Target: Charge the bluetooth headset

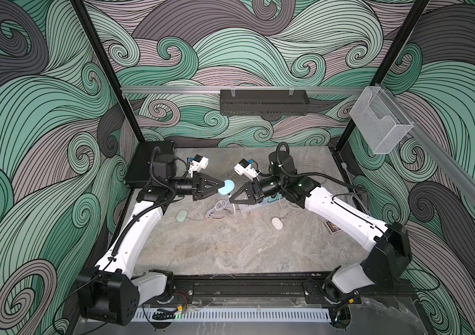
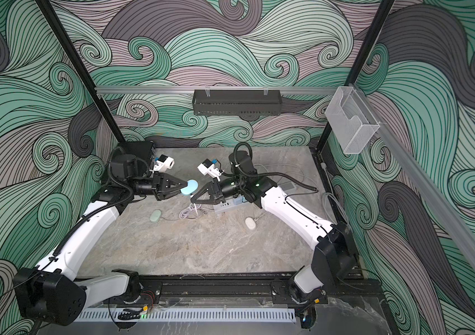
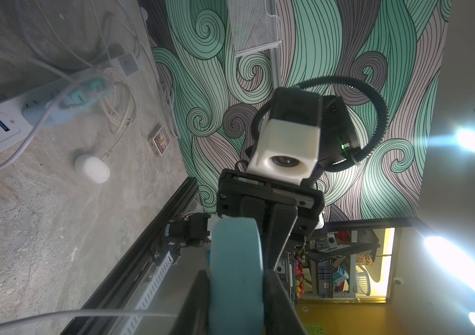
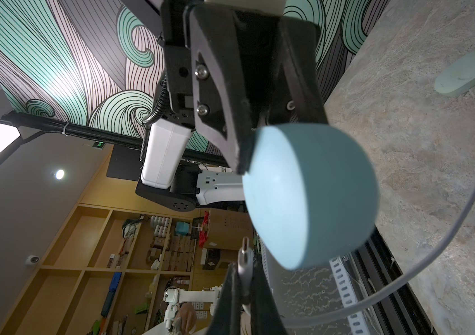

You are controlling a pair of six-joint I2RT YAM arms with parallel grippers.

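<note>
A light blue headset case (image 1: 226, 187) is held above the table by my left gripper (image 1: 221, 186), shut on its edge. In the right wrist view the case (image 4: 326, 189) shows its rounded side and a pale flat face; no port is visible there. My right gripper (image 1: 230, 200) is just below and to the right of it, shut on a charging plug. The plug's metal tip (image 4: 245, 262) points out past the fingertips, apart from the case and lower in that view. Its pale cable (image 4: 416, 268) curves off to the right.
Behind the right gripper lies a power strip (image 3: 8, 120) with adapters. A coiled cable (image 1: 219, 210), a green oval device (image 1: 181, 215) and a white one (image 1: 277, 223) rest on the table. The front of the table (image 1: 226, 251) is clear.
</note>
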